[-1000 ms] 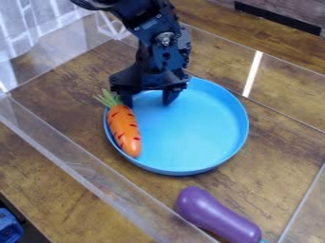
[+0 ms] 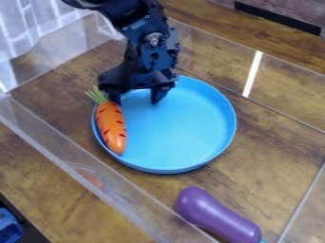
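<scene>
The black gripper (image 2: pixel 135 84) is low over the back-left rim of the blue plate (image 2: pixel 177 135), open, with its fingers apart near the plate. A toy carrot (image 2: pixel 110 126) with green leaves lies on the plate's left side, just in front of the gripper. A purple toy eggplant (image 2: pixel 216 213) lies on the wooden table at the front right, off the plate.
Clear plastic walls (image 2: pixel 76 162) edge the wooden table (image 2: pixel 57 193). Bare table lies right of the plate. A blue object (image 2: pixel 7 226) is at the lower left edge.
The gripper has shifted left and slightly up. The plate and carrot have moved a little left with it.
</scene>
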